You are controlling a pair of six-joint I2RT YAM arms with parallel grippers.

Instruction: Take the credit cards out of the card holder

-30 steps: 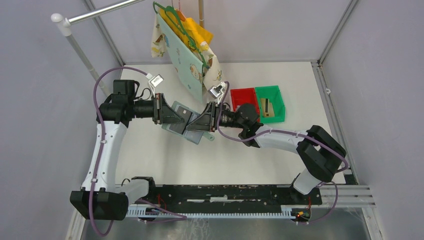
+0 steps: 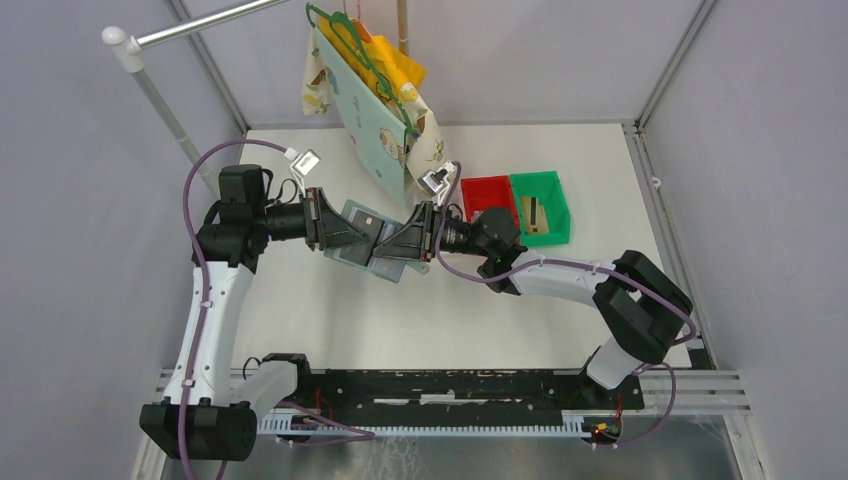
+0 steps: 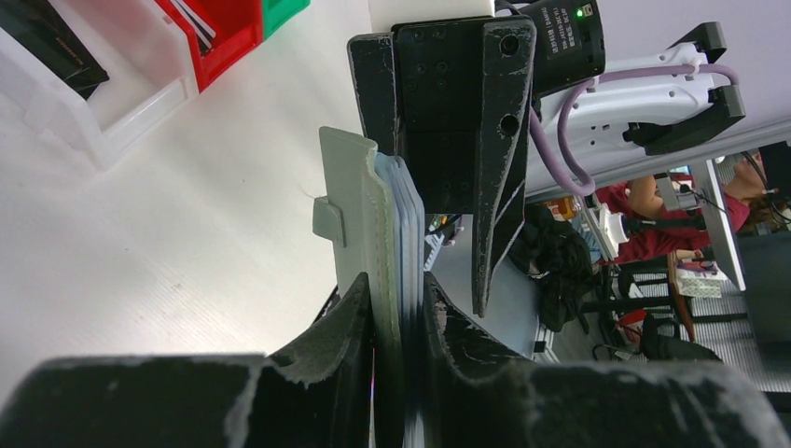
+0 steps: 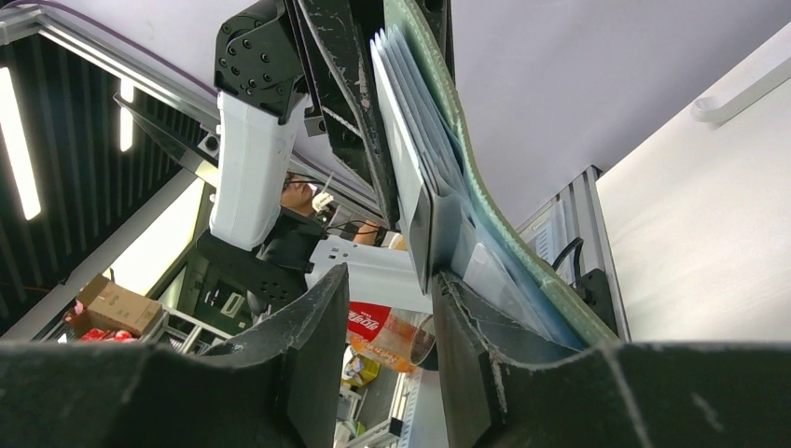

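The card holder (image 2: pixel 363 240) is held in the air between both grippers, mid-table. In the left wrist view my left gripper is shut on the pale green holder, whose stacked sleeves face upward. In the right wrist view the holder (image 4: pixel 569 308) stands on edge with clear sleeves and cards (image 4: pixel 410 159) showing. My right gripper has its fingers apart, one against the stack's lower corner, the other free of it.
Red (image 2: pixel 486 183) and green (image 2: pixel 560 210) bins stand at the back right. Clothes (image 2: pixel 370 100) hang from a rack at the back. The front of the table is clear.
The left arm and the holder have shifted very slightly over the last second. The right gripper looks nearly still in the top view.
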